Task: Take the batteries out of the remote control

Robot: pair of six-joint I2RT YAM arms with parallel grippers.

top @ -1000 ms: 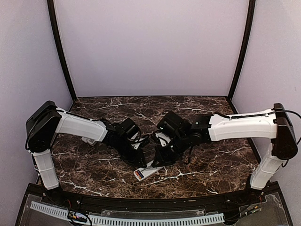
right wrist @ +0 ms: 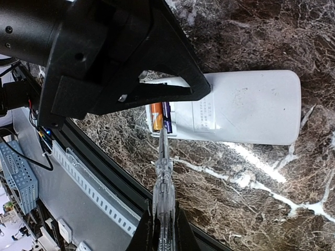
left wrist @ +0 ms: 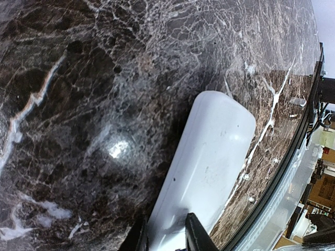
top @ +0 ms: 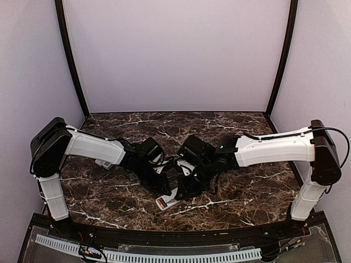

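The white remote lies on the marble table near the front centre, battery compartment facing up, with an orange battery and a purple battery inside. My left gripper is shut on the remote's end; its fingers sit low in the left wrist view, and in the right wrist view its black body covers part of that end. My right gripper holds a thin clear tool, shut on it, with the tool's tip at the lower end of the batteries.
The marble table is open around the remote, with its dark front edge close by. A small pale object lies at the left behind my left arm.
My right arm has shifted slightly left and down toward the front of the remote. The left arm and the remote look unchanged.
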